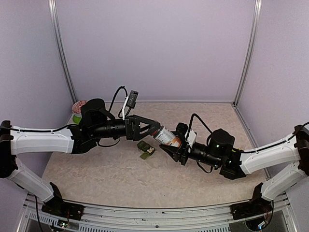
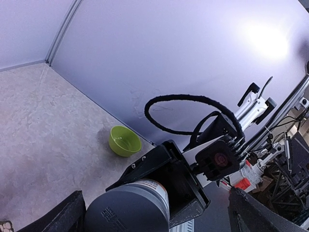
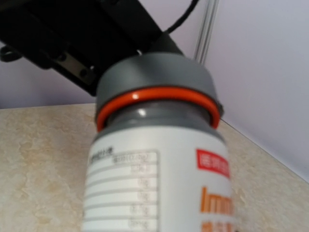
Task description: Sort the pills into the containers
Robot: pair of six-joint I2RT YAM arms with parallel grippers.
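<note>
A white pill bottle [image 1: 168, 137] with a grey cap is tilted in the air above the table, its cap up and to the left. Around its body my right gripper [image 1: 174, 144] is shut. The cap [image 3: 157, 77], with an orange ring beneath it, fills the upper middle of the right wrist view. My left gripper [image 1: 153, 129] stands open, with the cap at its fingertips; in the left wrist view the cap's top [image 2: 126, 212] shows between the spread fingers. Below the grippers, a small dark green pill box [image 1: 146, 148] lies on the table with a lid open.
At the back left, a red-and-white container [image 1: 78, 106] and something green [image 1: 77, 118] are partly hidden by the left arm. A green bowl [image 2: 124, 141] stands beyond the right gripper in the left wrist view. The front of the table [image 1: 120, 181] is clear.
</note>
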